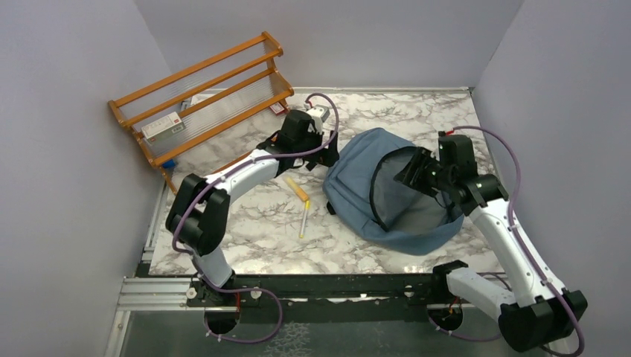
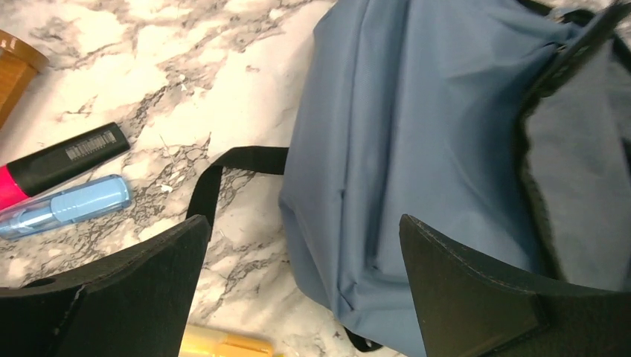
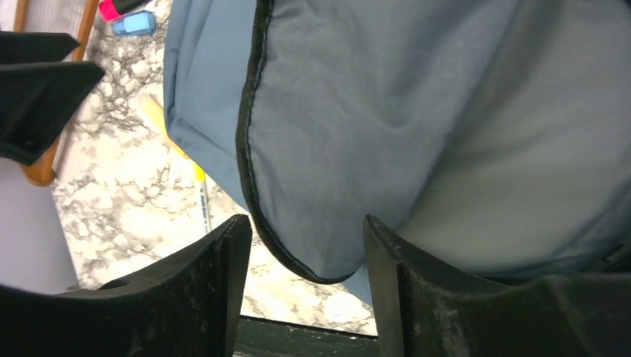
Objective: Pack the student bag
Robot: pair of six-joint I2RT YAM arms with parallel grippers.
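Observation:
The blue bag (image 1: 359, 181) lies on the marble table with its dark-edged mouth open and its grey inside showing. My left gripper is open above the bag's left side, empty between its fingers. Over the bag's mouth, my right gripper stands part open with nothing gripped between its fingers. In the left wrist view a black marker with a pink end (image 2: 71, 158) and a clear blue item (image 2: 91, 199) lie left of the bag. A yellow-orange stick (image 1: 297, 189) and a thin yellow-capped pen (image 1: 304, 219) lie nearer the front.
A wooden rack (image 1: 195, 97) stands at the back left, with a white box (image 1: 163, 127) in it. A black strap (image 2: 249, 158) trails from the bag. The table's front left is clear.

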